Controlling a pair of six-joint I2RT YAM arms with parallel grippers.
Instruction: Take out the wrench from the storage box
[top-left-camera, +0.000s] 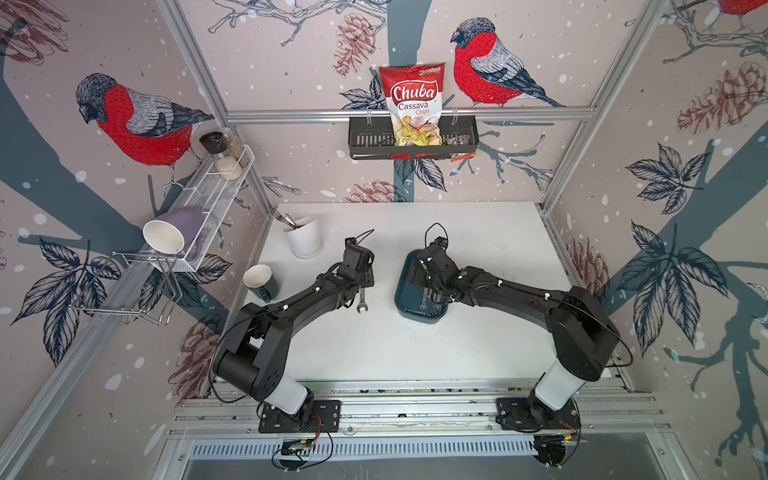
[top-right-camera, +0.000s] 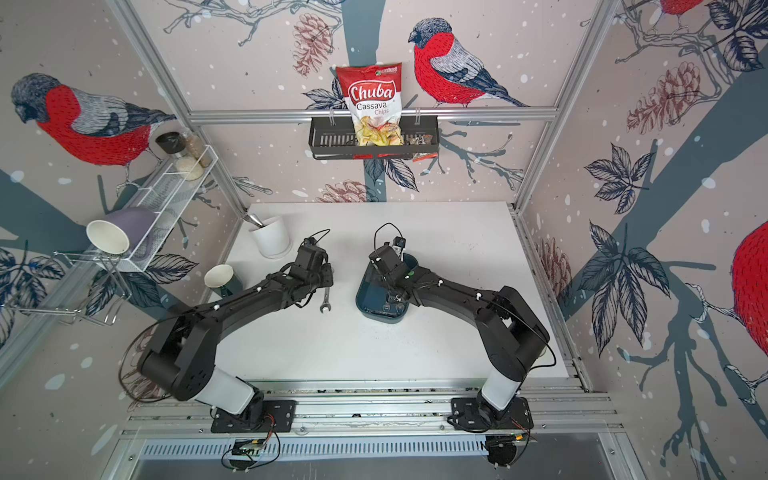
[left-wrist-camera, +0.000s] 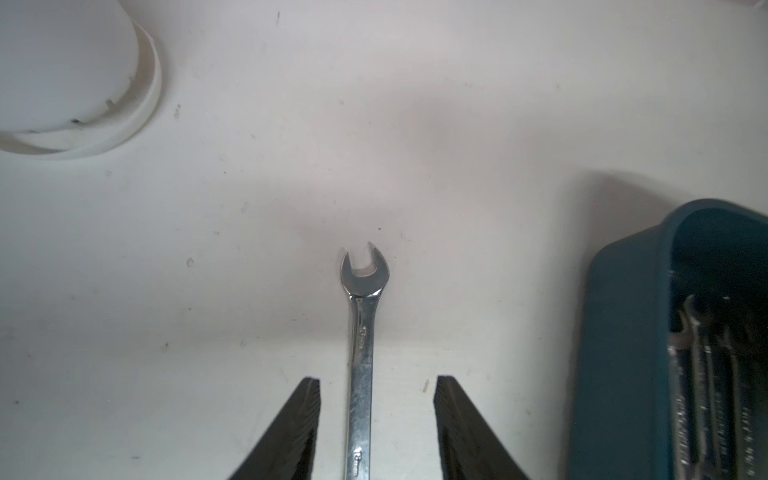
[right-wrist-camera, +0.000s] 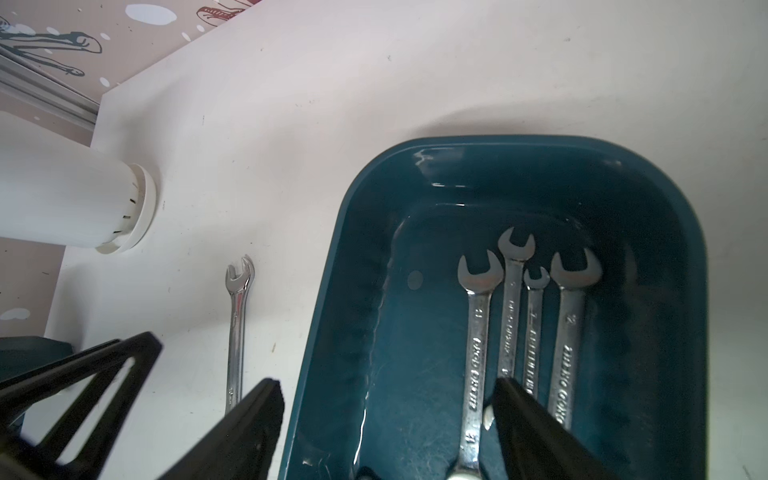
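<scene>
A single wrench (left-wrist-camera: 361, 352) lies on the white table, left of the blue storage box (right-wrist-camera: 416, 172). In the left wrist view its shaft passes between the fingers of my left gripper, which is open above the table and apart from the wrench. Inside the box several wrenches (right-wrist-camera: 480, 320) lie roughly side by side with their open ends toward the back. My right gripper is over the box, open, with nothing between its fingers. In the top views, the right arm covers part of the box.
A white holder (top-left-camera: 304, 238) with cutlery stands at the back left, and a dark green cup (top-left-camera: 261, 281) on the left. A wire rack (top-left-camera: 208, 208) hangs on the left wall. The front of the table is clear except for a green glass at the right, mostly hidden behind my right arm.
</scene>
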